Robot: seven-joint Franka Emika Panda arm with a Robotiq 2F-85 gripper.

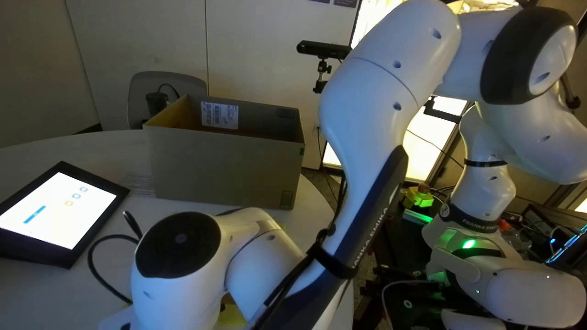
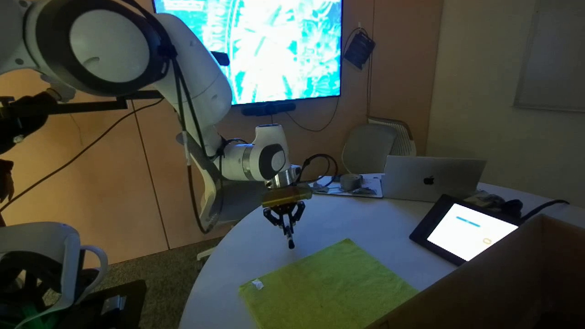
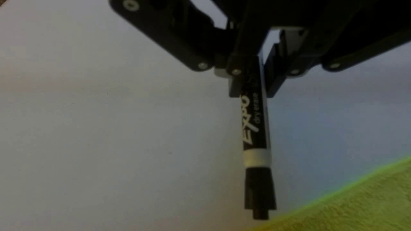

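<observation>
A black Expo dry erase marker [image 3: 257,129] with a pale band hangs cap-down between the fingers of my gripper, which is shut on it. In exterior view 2 the gripper [image 2: 286,222] stands above the white table, just past the edge of a yellow-green cloth [image 2: 329,288], and the marker [image 2: 290,239] points downward. The wrist view has the cloth [image 3: 366,202] at the lower right, close to the marker's tip in the picture. Exterior view 1 hides my gripper behind the arm.
An open cardboard box [image 1: 225,165] stands on the table beside a tablet-like screen [image 1: 58,211]. A laptop [image 2: 433,178] and a tray with a roll of tape [image 2: 351,182] lie farther off. Bare table [image 2: 219,285] shows around the cloth's left edge.
</observation>
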